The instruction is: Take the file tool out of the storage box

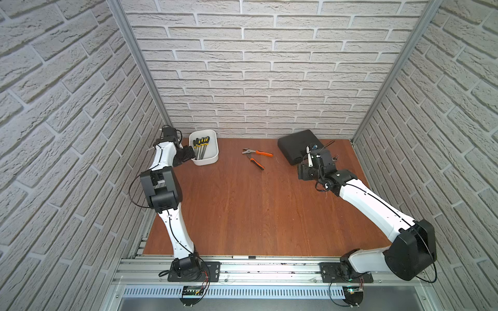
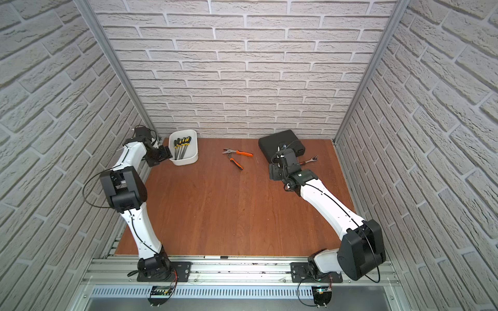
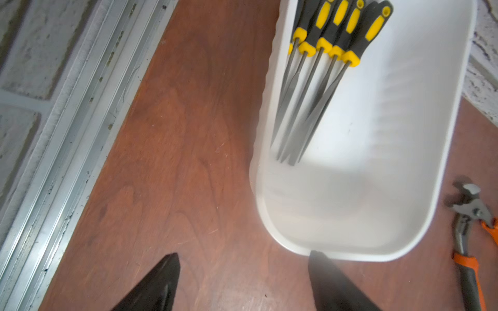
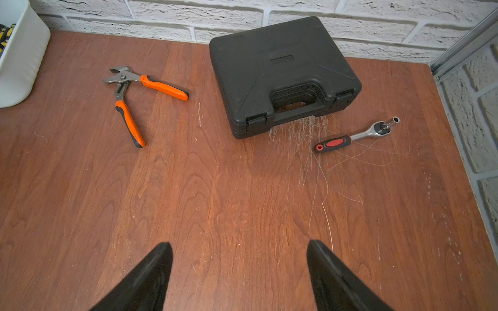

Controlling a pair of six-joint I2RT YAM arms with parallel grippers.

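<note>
A white storage box (image 3: 394, 155) stands at the back left of the table (image 1: 233, 207), holding several files (image 3: 306, 124) with black-and-yellow handles along its left side. My left gripper is just left of and near the box, its fingers open and empty, facing the box's near end in the left wrist view. My right gripper hangs over the right half of the table, open with nothing between its fingers, in front of the black case.
Orange-handled pliers (image 4: 129, 124) lie right of the box. A black case (image 4: 280, 67) stands at the back right, with a ratchet (image 4: 342, 142) beside it. The middle and front of the table are clear. Brick walls enclose three sides.
</note>
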